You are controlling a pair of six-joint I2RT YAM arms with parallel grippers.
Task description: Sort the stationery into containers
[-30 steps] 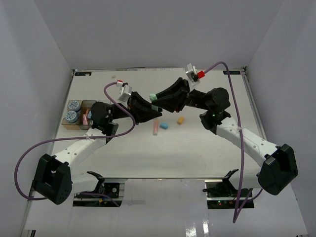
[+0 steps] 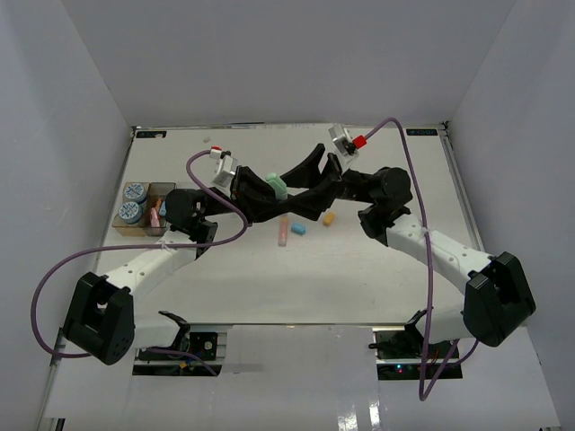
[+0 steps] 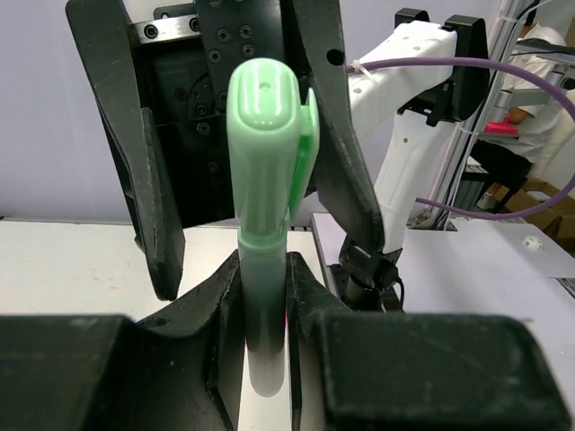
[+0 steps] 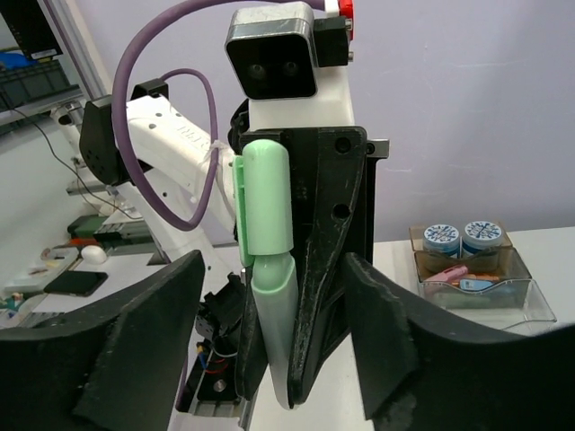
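A green marker (image 3: 263,162) stands upright between the two grippers, above the table's middle. My left gripper is shut on its lower part. My right gripper is part open, with its fingers on either side of the marker, apart from it in the left wrist view. In the top view a pink item (image 2: 283,232), a blue item (image 2: 297,228) and an orange item (image 2: 329,218) lie on the table below.
The clear divided organiser (image 2: 130,229) holding blue-lidded jars (image 2: 131,212) and small stationery sits at the table's left. The front and far right of the table (image 2: 269,287) are clear.
My right arm has come slightly inward from about a second ago, and its fingers have spread around the marker, leaving more of it showing in the top view. My right gripper has let go of the green marker, which is now held by my left gripper alone. The left arm is nearly still.
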